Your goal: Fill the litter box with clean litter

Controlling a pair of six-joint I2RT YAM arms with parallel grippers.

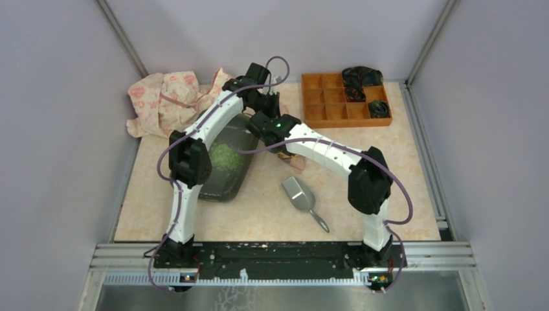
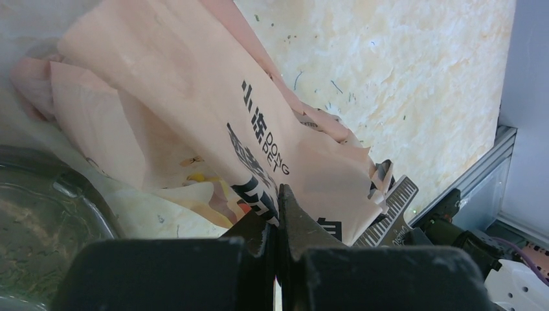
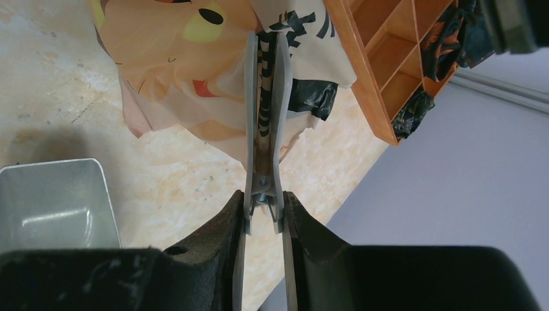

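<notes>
A pinkish-beige litter bag with black lettering lies creased on the table. Its folds run together at my left gripper, which is shut on the thin film. In the right wrist view, my right gripper is shut on a grey clip. The clip's two long arms straddle part of the bag, whose dark print shows between them; how tightly it grips cannot be seen. To the left sits the dark litter box with some green litter on its floor. Both arms partly cover box and bag from above.
A grey scoop lies at the front centre. The orange divided tray stands at the back right, with dark bags in it. A pink patterned cloth is heaped at the back left. The right-hand table area is otherwise free.
</notes>
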